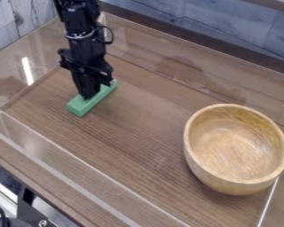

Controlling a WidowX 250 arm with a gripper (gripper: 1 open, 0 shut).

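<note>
A green flat rectangular block [85, 103] lies diagonally on the wooden table at the left. The black gripper [81, 69] is over its upper part, coming down from the top of the view. The fingertips hang at or just above the block; whether they touch it or hold it cannot be told.
A light wooden bowl [234, 149] sits on the right of the table [145, 177]. The middle and front of the table are clear. Panelled walls stand at the back and left, with a dark cable at the lower left corner.
</note>
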